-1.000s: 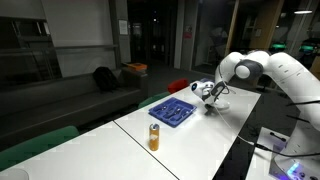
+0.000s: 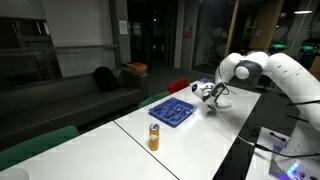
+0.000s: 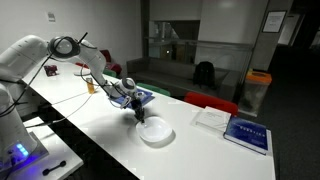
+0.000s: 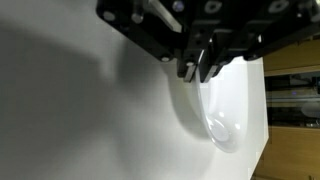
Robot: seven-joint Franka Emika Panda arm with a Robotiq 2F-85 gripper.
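A round white plate lies on the white table, its near rim towards my gripper. In exterior view 1 the plate is partly covered by the gripper. From the wrist view, the fingertips are right at the rim of the plate, with the rim running away from between or beside them. They stand close together, and whether they touch the rim is hard to make out.
Behind the arm sits a blue tray with small items in it. An orange-and-white container stands farther along the table. White and blue flat boxes lie beyond the plate. The table's front portion is clear.
The arm stays at the plate's rim but the gripper has nearly closed, and the plate, tray and container keep their places.
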